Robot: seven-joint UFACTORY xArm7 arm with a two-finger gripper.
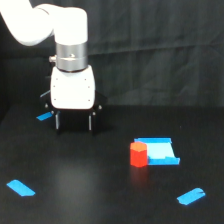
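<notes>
A small red block [138,154] with a six-sided outline sits on the black table, right of centre in the camera view. Close behind it and to its right lies a blue-edged square [158,139] with a pale middle; the block overlaps its left front corner in the view. Whether the two touch, I cannot tell. Over the left back of the table hangs my white gripper [73,120], pointing down. Its two dark fingers are spread, and nothing shows between them. The block is well to the right of it and nearer the camera.
Blue strips lie at the front left [20,188] and front right [190,196]. Another blue strip [45,116] shows beside the gripper. Open black table stretches between the gripper and the block. A dark curtain [150,50] hangs behind.
</notes>
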